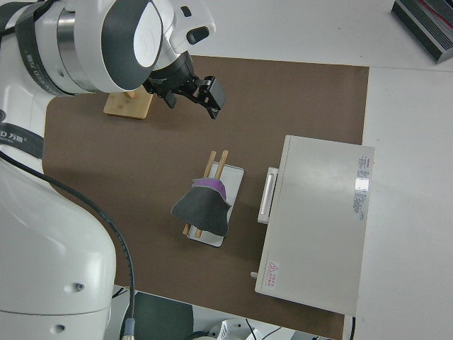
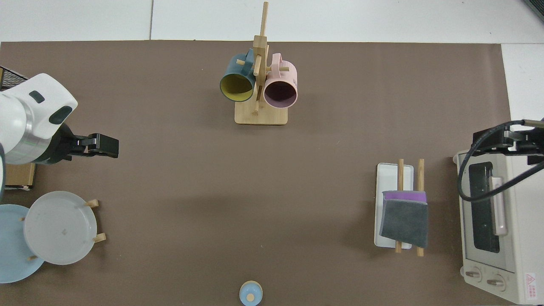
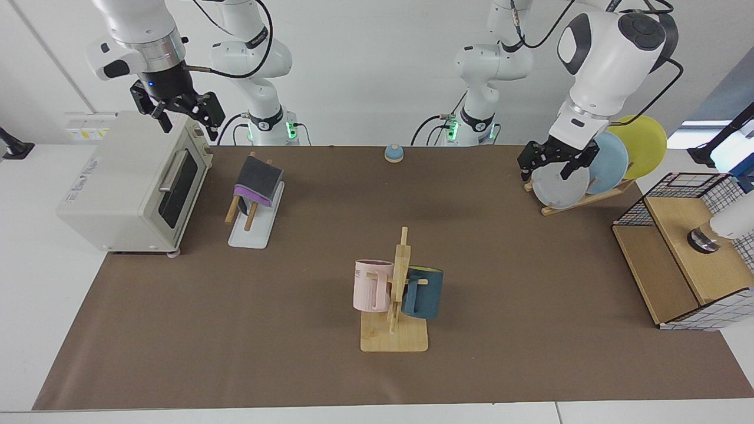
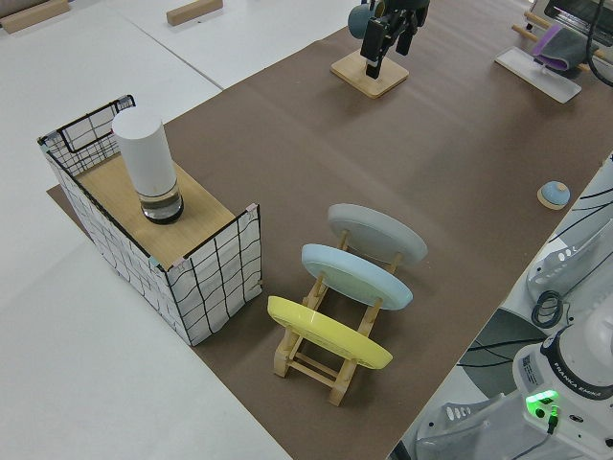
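A wooden mug tree [image 2: 260, 114] holds a teal mug [image 2: 237, 81] and a pink mug [image 2: 280, 89] at the back middle. A rack holds white [image 2: 60, 228], blue [image 2: 12, 245] and yellow [image 4: 329, 333] plates. Grey and purple cloths [image 2: 404, 222] hang on wooden bars over a white tray [image 2: 385, 178]. One gripper [image 2: 102, 145] hangs at the top view's left, above the plate side; the other [image 2: 525, 145] is over the white oven at the right. Whether either is open or shut is unclear.
A white toaster oven [image 2: 525, 229] stands at the right. A wire shelf [image 4: 201, 286] with a white cylinder [image 4: 144, 153] is beside the plates. A small blue round object [image 2: 250, 293] lies at the front edge. The mat's middle is clear.
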